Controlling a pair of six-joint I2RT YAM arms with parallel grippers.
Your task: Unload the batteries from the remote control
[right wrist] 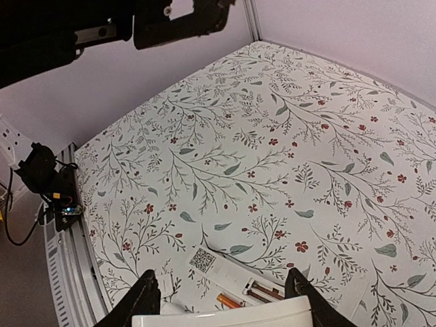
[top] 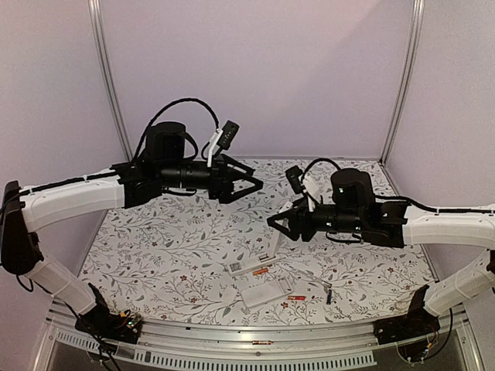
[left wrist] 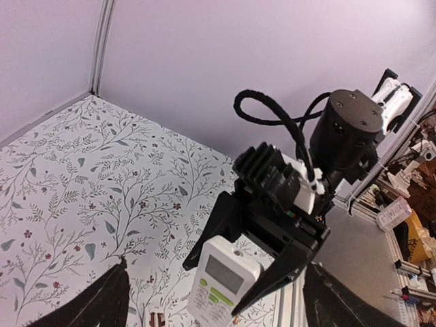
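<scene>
A white remote control (left wrist: 221, 276) with a grey screen and green buttons hangs above the table, my right gripper (top: 282, 227) shut on its upper part. From above, its lower end (top: 276, 243) points down toward the table. In the right wrist view its white edge (right wrist: 228, 320) spans between the fingers. To the left and farther back, my left gripper (top: 256, 178) is open and empty, clear of the remote. Whether batteries sit in the held remote cannot be seen.
On the table lie a white case (right wrist: 221, 272) with a QR code and batteries in its slot, an orange battery (top: 261, 271), a white tray (top: 267, 292), a red battery (top: 296, 297) and a small dark item (top: 329, 297). The table's far left is clear.
</scene>
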